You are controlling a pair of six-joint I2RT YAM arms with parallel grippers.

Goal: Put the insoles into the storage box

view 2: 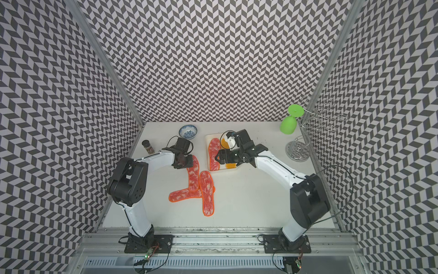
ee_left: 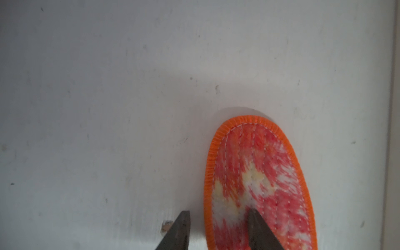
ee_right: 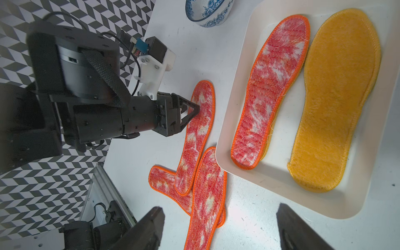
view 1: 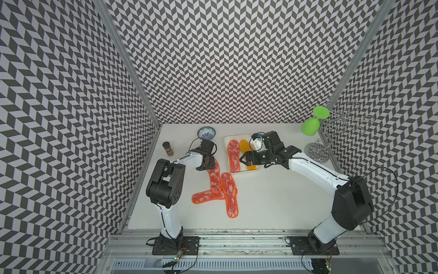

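Observation:
The white storage box (ee_right: 268, 189) holds a red-and-white insole (ee_right: 273, 91) at its left side and a yellow one (ee_right: 337, 100) beside it. Outside, three red insoles with orange edging overlap on the table: an upper one (ee_right: 195, 137), a lower right one (ee_right: 207, 195) and one lying crosswise underneath (ee_right: 164, 182). My left gripper is open over the upper insole's far end; one finger shows above it, the other over bare table. Above the box, my right gripper stands open, nothing between its fingers.
A patterned bowl (view 1: 206, 133) stands behind the left arm, and a dark-capped jar (view 1: 168, 148) to its left. At the right are a green goblet-shaped object (view 1: 311, 126) and a wire rack (view 1: 317, 152). The table's front right is clear.

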